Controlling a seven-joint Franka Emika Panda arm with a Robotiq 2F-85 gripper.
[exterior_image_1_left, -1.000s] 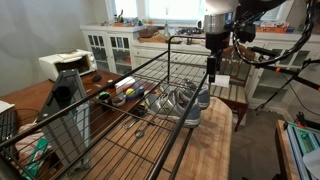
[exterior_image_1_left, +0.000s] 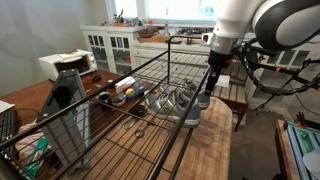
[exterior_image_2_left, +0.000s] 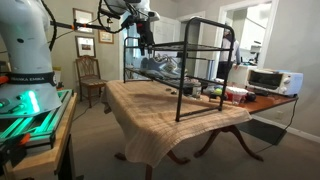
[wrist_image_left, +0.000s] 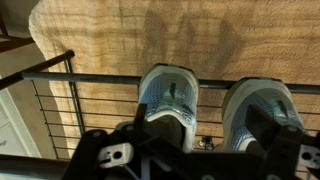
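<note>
Two grey-blue shoes show in the wrist view, a left one (wrist_image_left: 172, 88) and a right one (wrist_image_left: 262, 100), toes over a dark rack bar. In exterior view 1, the grey shoes (exterior_image_1_left: 186, 110) sit close together on the lower level of a black wire rack (exterior_image_1_left: 130, 120). My gripper (exterior_image_1_left: 209, 78) is just above the shoe at the right end of the group. Seen from the wrist, the gripper is open, its dark fingers apart over the shoes. Contact with a shoe cannot be made out.
A wooden tabletop (exterior_image_1_left: 208, 145) lies below the rack on the right. Beyond the rack, a desk carries a white toaster oven (exterior_image_2_left: 270, 80) and small items. The rack's black rails surround the shoes. A chair (exterior_image_2_left: 89, 70) stands behind the table.
Compared with a second ago, my gripper has come down toward the shoes, and the arm's pose has changed. The shoes and the rack look unmoved.
</note>
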